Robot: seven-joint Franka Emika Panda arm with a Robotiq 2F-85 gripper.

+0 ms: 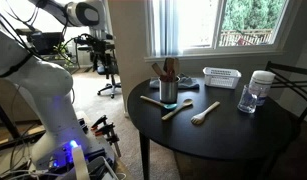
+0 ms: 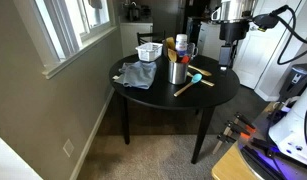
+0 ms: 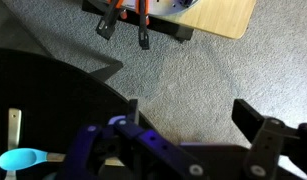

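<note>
My gripper is open, its dark fingers wide apart in the wrist view with only grey carpet showing between them. The gripper hangs over the floor, just off the edge of the round black table. A metal canister holding wooden utensils stands on the table. Wooden spoons lie around it. The wrist view has a light-blue spoon at its lower left, on the dark tabletop.
A white basket, a clear jug and a grey cloth are also on the table. A dark chair stands behind it. The front part of the tabletop is bare.
</note>
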